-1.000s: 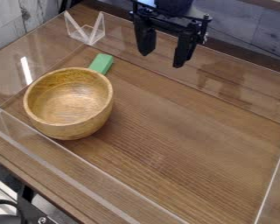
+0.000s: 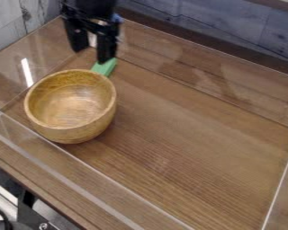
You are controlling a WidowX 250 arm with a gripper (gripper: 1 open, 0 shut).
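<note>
My gripper (image 2: 91, 40), black and blurred, is at the top left, above a small green block (image 2: 104, 68) that lies just behind a round wooden bowl (image 2: 71, 105). The gripper is open; whether its fingertips touch anything is unclear. The bowl appears empty.
The wooden table (image 2: 201, 144) is clear across the middle and right. Its edges show at the lower left and along the right side.
My gripper has moved left from the top middle and right to above the green block. The bowl and block look unmoved.
</note>
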